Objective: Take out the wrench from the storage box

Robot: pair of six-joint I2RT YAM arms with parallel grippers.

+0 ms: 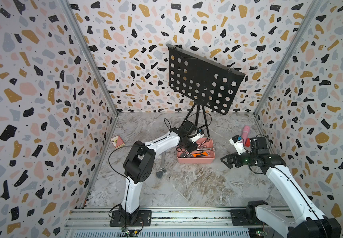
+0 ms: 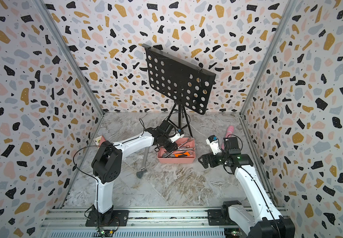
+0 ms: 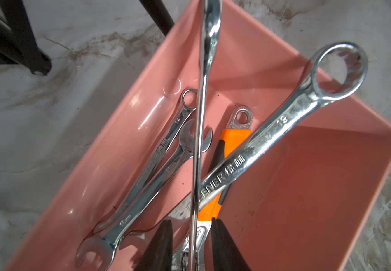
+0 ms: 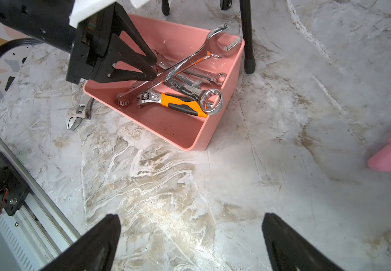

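The pink storage box (image 1: 196, 160) holds several metal wrenches and an orange-handled adjustable wrench (image 4: 181, 103). A long silver wrench (image 3: 198, 149) leans diagonally across the box, its open-ended head (image 4: 218, 44) up at the far rim. My left gripper is inside the box area, open, with that wrench's shaft running between its separated fingers. Below it, a wrench marked 19 (image 3: 267, 128) crosses the orange handle, its ring end raised near the rim. Smaller wrenches (image 3: 152, 189) lie along one side. My right gripper stands open and empty, right of the box.
Close behind the box stands a black tripod (image 1: 197, 117) carrying a perforated board. Another adjustable wrench (image 1: 161, 168) lies on the table left of the box. At the right is a pink bottle-like object (image 1: 245, 132). The tabletop in front is clear.
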